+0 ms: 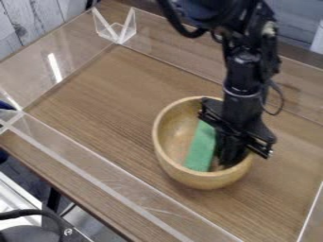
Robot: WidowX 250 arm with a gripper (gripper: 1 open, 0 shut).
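My black gripper (235, 142) reaches down from the top into a round wooden bowl (173, 129) right of the table's middle. A green object (199, 146) lies tilted in the bowl, just left of the gripper. The fingertips are dark and partly hidden, so whether they grip anything cannot be seen.
The wooden table (101, 95) is mostly clear on the left and at the lower right. A clear plastic piece (115, 28) is at the back left. A black cable (38, 216) is at the lower left corner.
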